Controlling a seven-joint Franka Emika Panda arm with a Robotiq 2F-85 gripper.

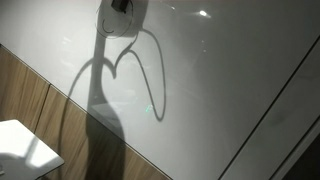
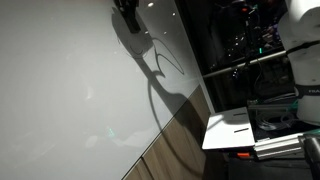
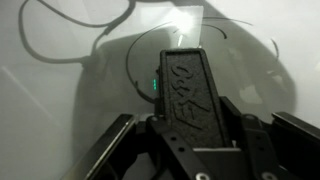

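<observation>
A dark block, probably a whiteboard eraser [image 3: 188, 88] with lettering on its top, fills the middle of the wrist view. My gripper is shut on it, a finger on either side. Under and around it the white board [image 3: 50, 110] carries a thin drawn circle [image 3: 129, 65] with a short curve inside, partly hidden by the block. In exterior view 1 the eraser [image 1: 121, 5] shows at the top edge, over the upper part of the drawn face. Exterior view 2 has the eraser [image 2: 128, 18] near the top. Whether it touches the board cannot be told.
Shadows of the arm and a looping cable fall across the board. A wood-grain strip [image 1: 20, 90] borders it, with a white panel [image 1: 25, 150] beyond. Exterior view 2 shows a white surface [image 2: 228, 130] and dark equipment at right. Most of the board is clear.
</observation>
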